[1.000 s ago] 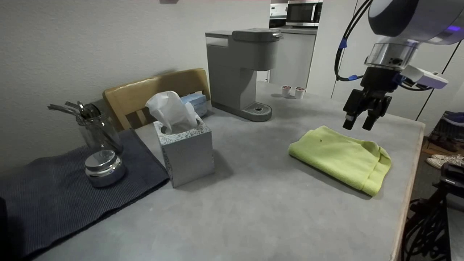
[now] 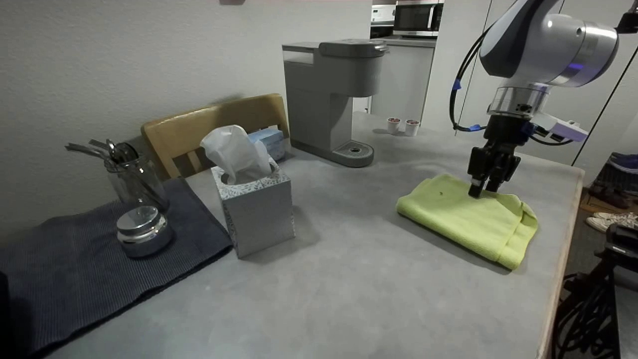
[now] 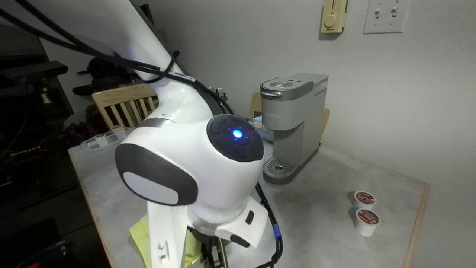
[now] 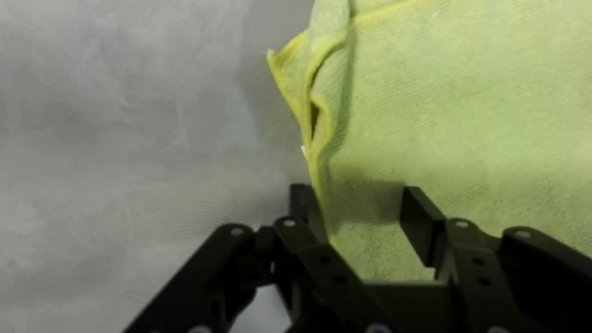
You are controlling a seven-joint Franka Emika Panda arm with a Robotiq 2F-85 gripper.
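Note:
A folded yellow-green towel (image 2: 463, 215) lies on the grey table near its right edge. My gripper (image 2: 483, 188) points down at the towel's far edge, its fingertips close to the cloth. In the wrist view the fingers stand part open. The left fingertip (image 4: 302, 200) is just outside the towel's folded edge, while the other is over the towel (image 4: 471, 122), so the edge runs between them. Whether either finger touches the cloth, I cannot tell. Exterior view 2 shows only a corner of the towel (image 3: 141, 239); the arm hides the fingertips there.
A grey coffee maker (image 2: 332, 101) stands at the back, with two pods (image 2: 411, 127) behind it to the right. The tissue box (image 2: 260, 209) and a dark placemat (image 2: 66, 281) with a jar (image 2: 134, 182) occupy the left. Bare table lies between box and towel.
My gripper has come down and slightly left to the towel's far edge. Its fingers are closer together than before. The towel looks unmoved.

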